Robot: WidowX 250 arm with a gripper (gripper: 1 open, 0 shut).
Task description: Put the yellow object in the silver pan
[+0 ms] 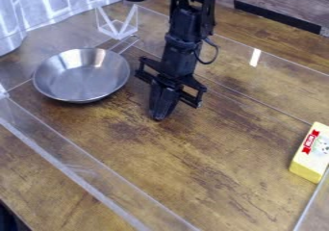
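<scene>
The yellow object (307,166), a pale yellow block with a red and white mark on one end, lies at the right edge of the view. Left of centre, the silver pan (81,76) rests on the wooden surface and looks empty. My black gripper (162,112) points down low over the wood, just right of the pan. Its fingers are shut together with nothing visible between them. A wide stretch of surface separates it from the yellow object.
A white wire-like stand (117,21) is behind the pan, close to the arm. Bare wooden table (193,172) fills the middle and front. Clear strips run along the left and right edges.
</scene>
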